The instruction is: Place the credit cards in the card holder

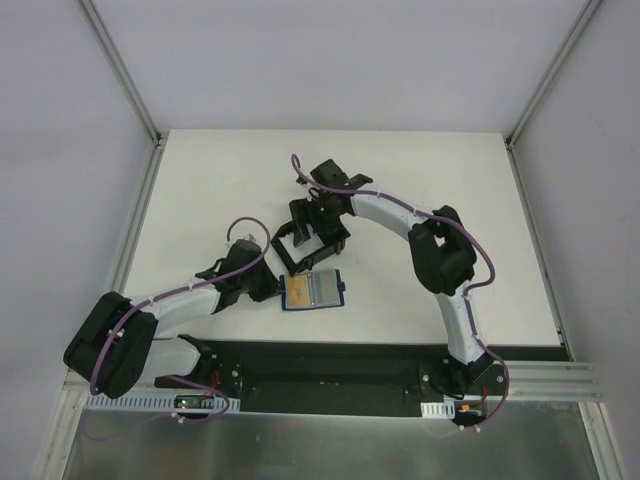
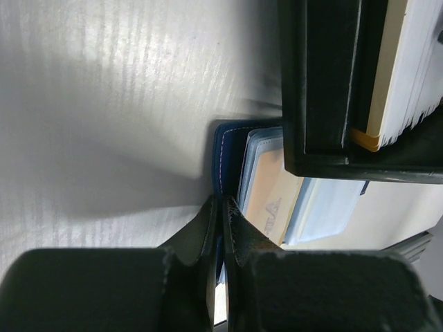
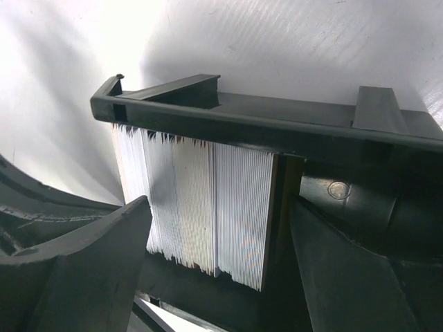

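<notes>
A blue card holder point(image 1: 313, 290) lies spread open on the table, with clear sleeves and an orange card showing on its left side. My left gripper is shut at the holder's left edge, and the thin blue cover point(image 2: 221, 155) runs down between its fingertips. Just behind the holder stands a black box point(image 3: 270, 135) with a tight stack of white-edged cards point(image 3: 201, 200). Over this box, my right gripper is open. One finger stands at each side of the stack, partly covering it; whether they touch the cards cannot be told.
In the left wrist view, a corner of the black box overhangs part of the holder. Little space separates box and holder. The white table point(image 1: 430, 300) is bare on the right, at the back and at the far left.
</notes>
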